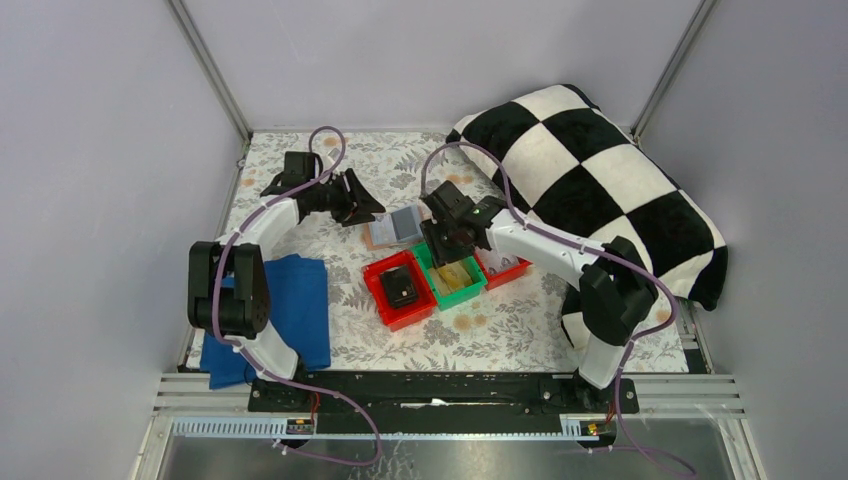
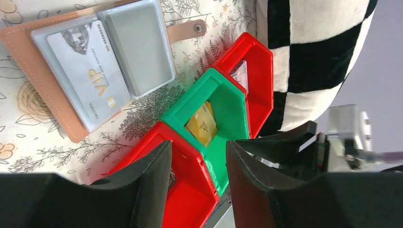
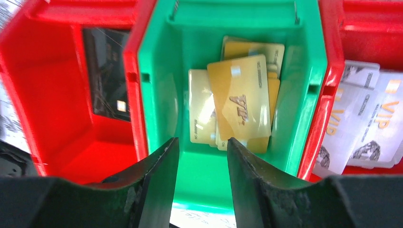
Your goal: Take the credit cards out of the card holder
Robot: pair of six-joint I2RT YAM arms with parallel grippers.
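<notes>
The card holder [image 2: 62, 102] lies spread open on the table, tan with clear sleeves. One sleeve holds a pale VIP card [image 2: 90, 71]; the other sleeve [image 2: 140, 50] shows no printed card. Beside the holder, my left gripper [image 1: 380, 212] hangs open and empty. Over the green box [image 3: 159, 95] my right gripper is open, its fingers apart with nothing between them. Several gold cards [image 3: 240, 97] lie overlapping inside that box. In the right red box [image 3: 330, 61] are several silver VIP cards [image 3: 375, 118].
The left red box [image 3: 47, 95] holds a dark flat object [image 3: 104, 71]. A checkered pillow [image 1: 600, 180] fills the right side, and a blue cloth [image 1: 300, 310] lies at the left. In front of the boxes the patterned tabletop [image 1: 420, 350] is bare.
</notes>
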